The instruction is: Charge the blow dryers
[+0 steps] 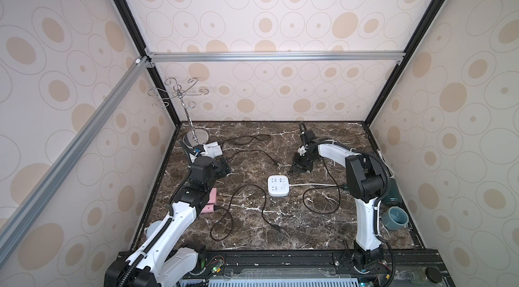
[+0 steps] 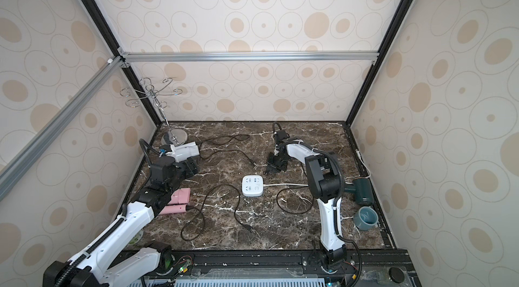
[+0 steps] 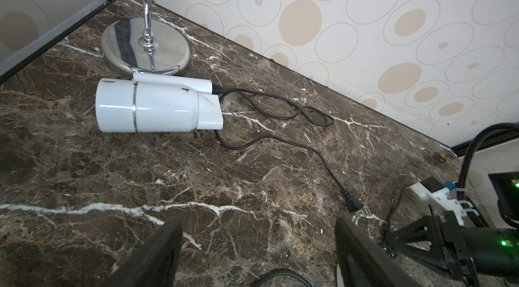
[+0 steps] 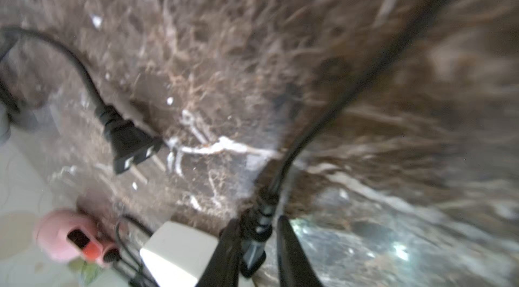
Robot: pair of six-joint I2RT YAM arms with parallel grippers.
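Observation:
A white blow dryer (image 3: 148, 105) lies at the back left, its black plug (image 3: 352, 203) loose. My left gripper hangs open above the table near it, nothing between its fingers. My right gripper is down at a black plug (image 4: 254, 246) beside the white power strip (image 1: 278, 185), fingers either side of it; whether they grip it is unclear. Another loose plug (image 4: 132, 146) lies nearby. A pink dryer (image 2: 174, 208) lies at the left, a dark green dryer (image 2: 363, 191) at the right.
A chrome stand (image 3: 146, 49) stands behind the white dryer. A teal mug (image 1: 394, 217) is at the front right. Cables loop across the middle of the table, and bare marble shows at the back centre.

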